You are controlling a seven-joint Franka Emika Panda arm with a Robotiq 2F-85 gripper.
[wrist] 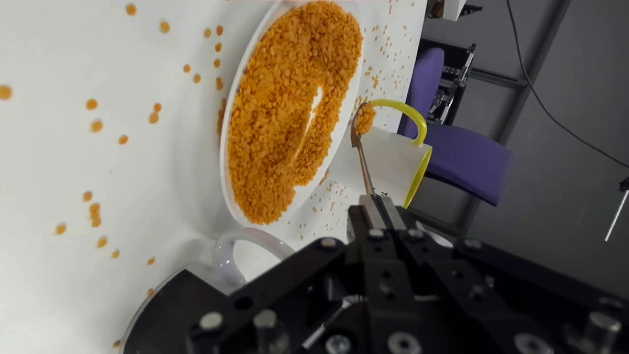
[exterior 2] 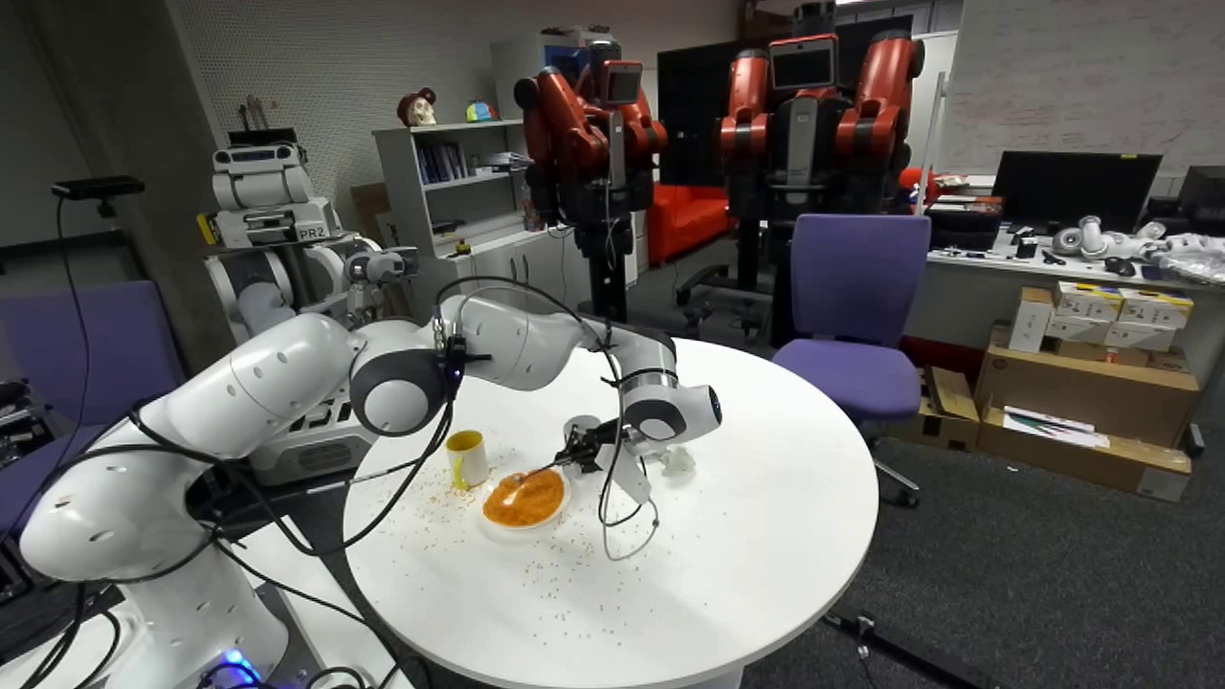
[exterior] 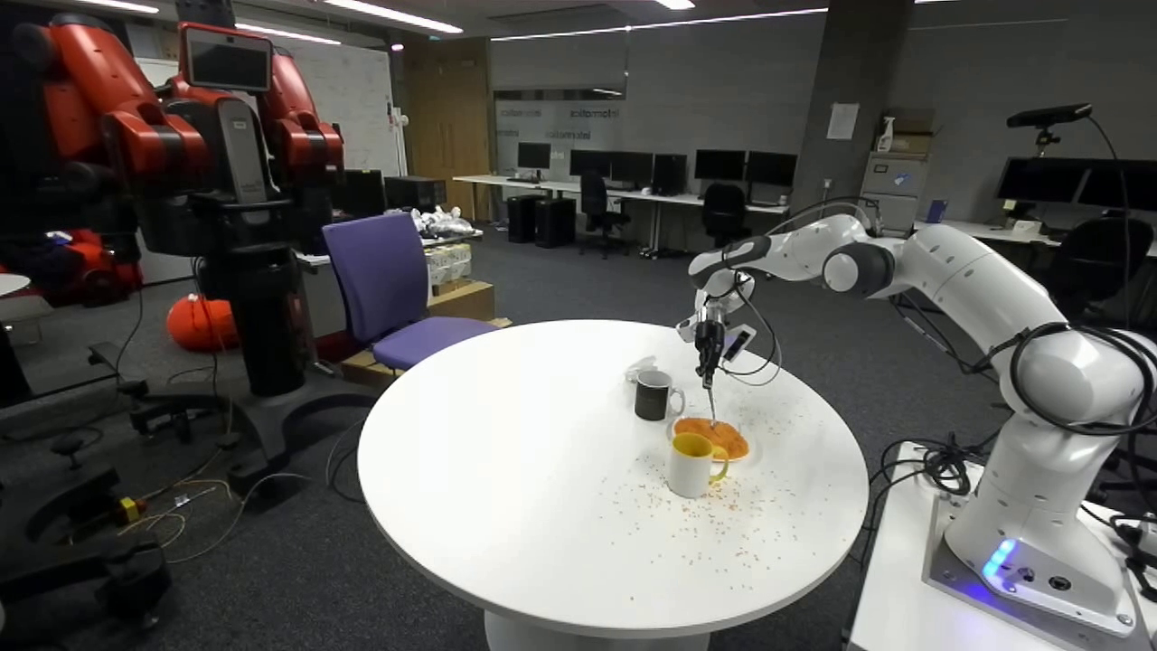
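A metal spoon [wrist: 363,159] extends from between the fingertips of my gripper, which is shut on its thin handle. Orange grains [wrist: 365,118] lie in the spoon's bowl. Below it is the white plate [wrist: 227,147], spread with orange lentil-like grains and showing a bare streak. Beside the plate stands a white mug with yellow inside and handle [exterior: 690,467], upright. On the plate's other side is a black mug with a pale handle [exterior: 653,396]. In the first exterior view my gripper hangs above the plate, spoon pointing down.
Loose grains [exterior: 738,521] are scattered on the round white table [exterior: 488,467] around the plate and the white mug. A crumpled clear item [exterior 2: 678,461] lies near the black mug. The table's left half in the first exterior view is bare. A purple chair [exterior: 407,293] stands at its edge.
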